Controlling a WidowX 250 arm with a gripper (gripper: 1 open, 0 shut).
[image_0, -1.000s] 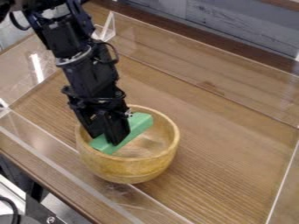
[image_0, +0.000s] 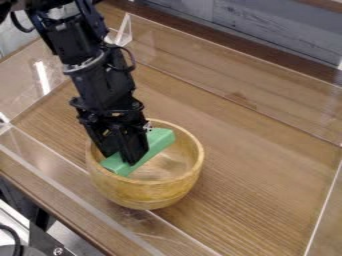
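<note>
My black gripper (image_0: 118, 145) reaches down from the upper left into a round tan bowl (image_0: 156, 189) on the wooden table. It is shut on a green block (image_0: 150, 146), which sits tilted inside the bowl. The far ends of the fingers are partly hidden by the block and the arm.
The wooden table (image_0: 254, 160) is clear to the right of the bowl and behind it. A pale wall runs along the back right. At the lower left the table ends at an edge with dark cables beside it.
</note>
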